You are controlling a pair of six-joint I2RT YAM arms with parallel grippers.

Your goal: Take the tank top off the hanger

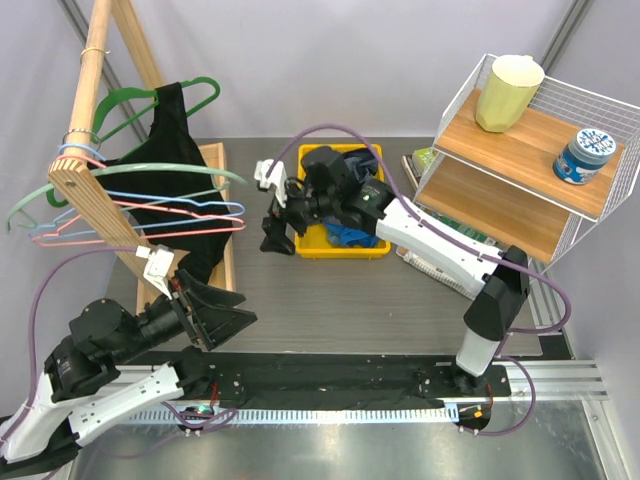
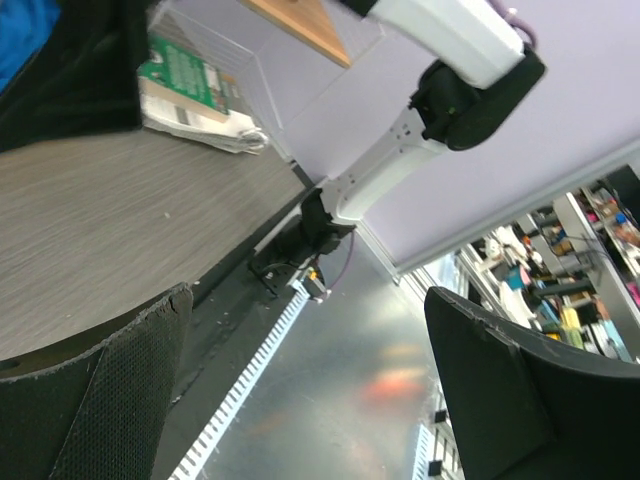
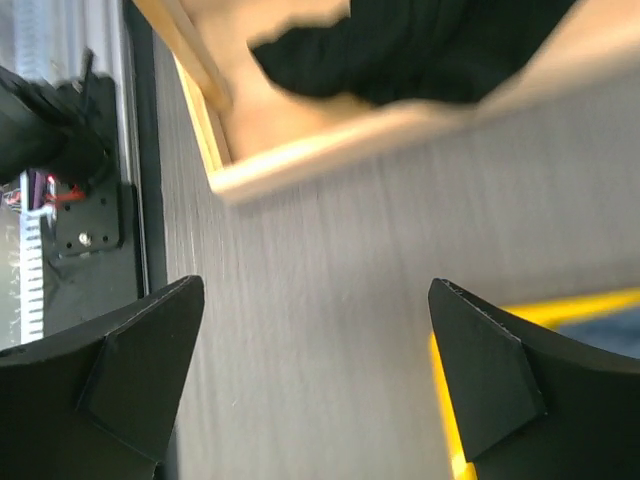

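Observation:
The black tank top [image 1: 178, 140] hangs on a dark green hanger [image 1: 120, 97] at the far side of the wooden rack; its lower part drops behind the other hangers. In the right wrist view, blurred black cloth [image 3: 400, 50] lies over the rack's base. My right gripper [image 1: 277, 238] is open and empty, to the right of the rack and apart from the tank top. My left gripper [image 1: 232, 318], also open with nothing between its fingers, stands in front of the rack, low and to the right of its near post.
Light green, blue and pink hangers [image 1: 180, 169] fill the rack's near end. A yellow bin [image 1: 345, 252] with blue and grey clothes stands under my right arm. To the right is a wire-sided shelf [image 1: 545, 170] with a cup and a jar. The middle floor is clear.

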